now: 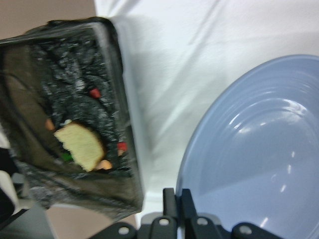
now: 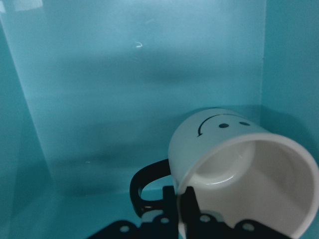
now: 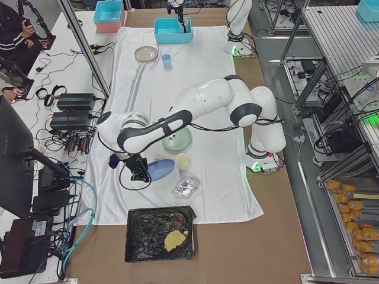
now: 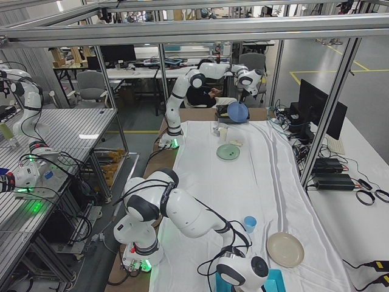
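My left gripper is shut on the rim of a blue oval plate (image 3: pixel 160 170) (image 1: pixel 259 139), held over the white cloth. Beside it in the left wrist view is a black bag-lined bin (image 3: pixel 160 248) holding a yellow slice (image 1: pixel 79 144) and small coloured bits. At the far end, my right gripper is down in a blue bin (image 3: pixel 173 36), closed at the rim of a white smiley mug (image 2: pixel 219 129) with a black handle, which stands upright.
A green plate (image 4: pixel 228 152), a cream cup (image 3: pixel 182 161) and a crinkled bag (image 3: pixel 186 186) sit near the left arm. A beige plate (image 4: pixel 284 249) and blue cup (image 4: pixel 250 223) stand farther off. The cloth's middle is partly under the left arm.
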